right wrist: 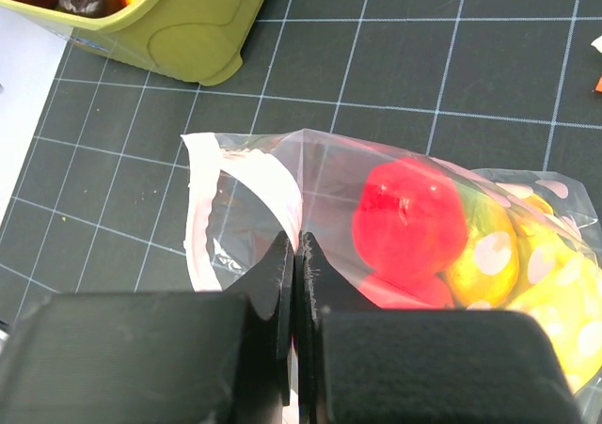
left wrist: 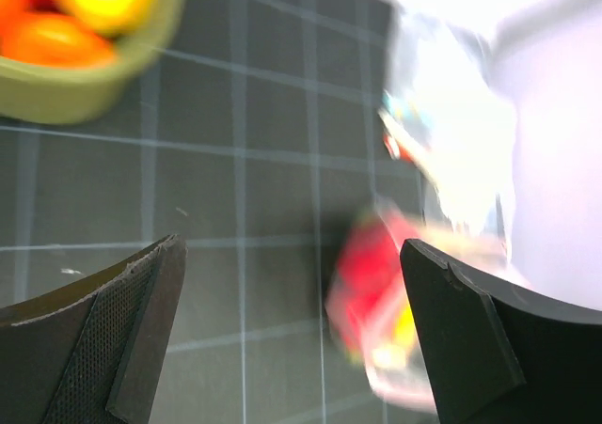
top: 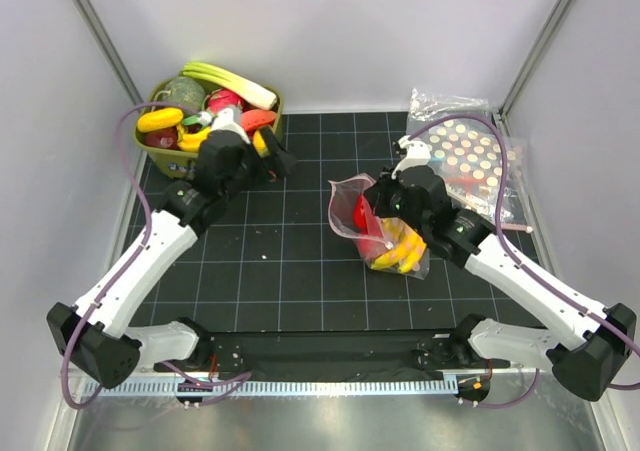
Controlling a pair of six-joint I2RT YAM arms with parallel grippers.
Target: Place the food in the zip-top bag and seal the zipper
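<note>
A clear zip bag (top: 345, 216) with a pinkish rim stands on the dark grid mat, its mouth gaping toward the left. Inside lie a red item (right wrist: 409, 219) and yellow food (top: 402, 247). My right gripper is shut on the bag's rim and holds it up. The left gripper (top: 280, 161) is over the right side of the green basket (top: 175, 161), clear of the bag; its fingers (left wrist: 103, 339) are wide open with nothing between them.
The basket at the back left is heaped with fruit and vegetables, including a leek (top: 235, 84) and a green melon (top: 184, 93). Dotted flat bags (top: 465, 156) lie at the back right. The mat's front left is free.
</note>
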